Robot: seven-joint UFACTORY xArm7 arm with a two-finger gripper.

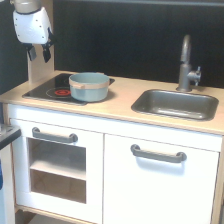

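My gripper [38, 56] hangs at the upper left, its dark fingers apart and pointing down with nothing seen between them. Lower and to its right, clear of the fingers, a grey-blue pot [89, 80] stands upright on the right part of the black stovetop [44, 90]. A tan band crosses the pot's side. What may be inside the pot cannot be made out.
A red-lit burner [62, 93] shows left of the pot. At the right are a dark sink [176, 105] and tall faucet [186, 65]. Bare wooden counter [122, 98] lies between. Below, the right cabinet door [158, 185] is closed; the left cabinet's windowed front [59, 165] shows shelves.
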